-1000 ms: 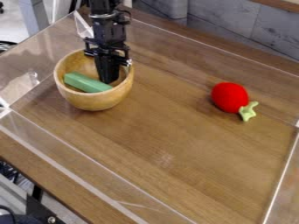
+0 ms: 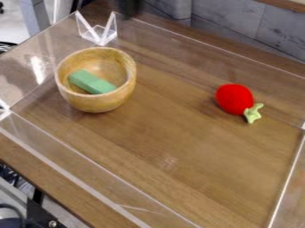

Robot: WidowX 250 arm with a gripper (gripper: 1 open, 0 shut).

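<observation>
A wooden bowl [image 2: 95, 98] stands at the left of the table, with a green block [image 2: 91, 82] lying inside it. A red plush vegetable with a pale green top [image 2: 234, 98] lies at the right of the table. Of the dark arm only a small blurred part shows at the top edge, and the gripper's fingers cannot be made out.
A white angular object [image 2: 98, 32] is at the back left of the table. A grey tiled wall runs along the back right. The middle and front of the tabletop are clear.
The dark gripper has lifted up from inside the bowl and out of the top of the view. The green block remains in the bowl.
</observation>
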